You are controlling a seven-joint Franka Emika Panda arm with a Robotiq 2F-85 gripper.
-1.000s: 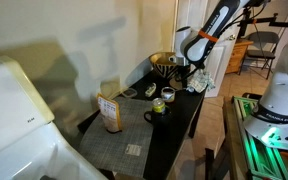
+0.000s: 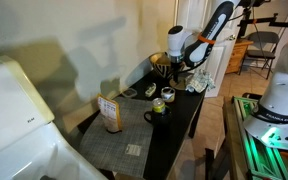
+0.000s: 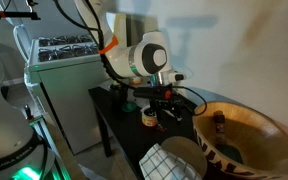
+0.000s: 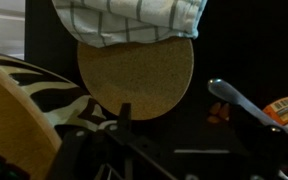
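My gripper points down over the black counter, its dark fingers (image 4: 124, 118) spread apart with nothing visible between them. A grey spoon-like utensil (image 4: 236, 96) lies slantwise near the right finger, and that finger partly hides it. Beside it, at the right edge of the wrist view, is a jar with an orange label (image 4: 286, 108). A round cork mat (image 4: 136, 78) lies ahead of the fingers, partly under a checked towel (image 4: 134, 20). In exterior view 2, the white gripper housing (image 3: 152, 60) stands above the counter, behind the jar.
A large wooden bowl (image 3: 209, 125) stands close on one side, with small things inside. Several small items, including a dark mug (image 2: 158, 112), sit further along the counter. A grey mat (image 2: 119, 148) covers the counter near the stove.
The arm's white wrist has shifted slightly to the left in exterior view 1. The objects on the counter look unmoved.
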